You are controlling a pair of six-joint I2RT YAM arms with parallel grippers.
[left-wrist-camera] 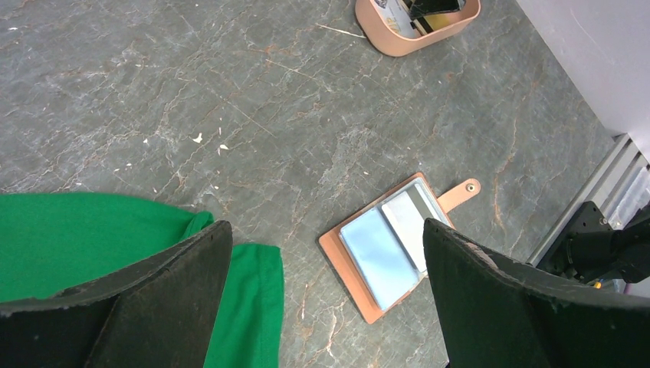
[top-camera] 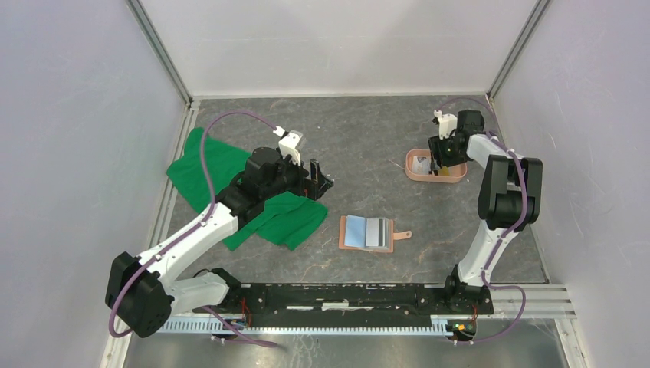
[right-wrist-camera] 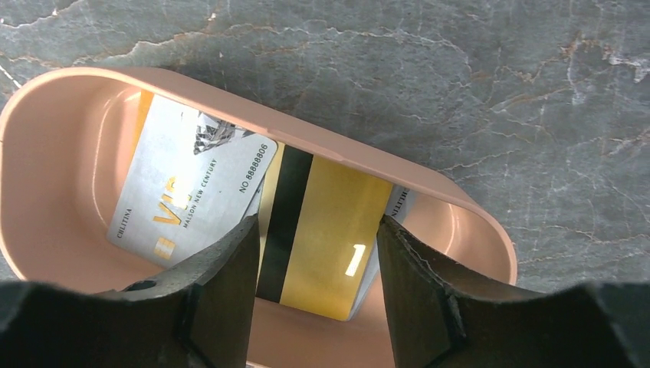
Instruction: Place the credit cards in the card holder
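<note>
The open card holder point(top-camera: 366, 234), brown with clear sleeves, lies on the table's front middle with pale cards showing in it. A pink tray point(top-camera: 458, 177) stands at the right, holding several credit cards. In the right wrist view, a gold card point(right-wrist-camera: 337, 230) with a black stripe lies beside a silver card point(right-wrist-camera: 184, 176). My right gripper reaches down into the tray, one finger at each side edge of the gold card. Whether it grips the card cannot be made out. My left gripper stands open and empty over the table.
A green cloth point(top-camera: 218, 172) spreads under the left arm. Bare grey table point(top-camera: 345, 138) separates the cloth from the tray. White walls enclose the table, with the right one close beside the right arm.
</note>
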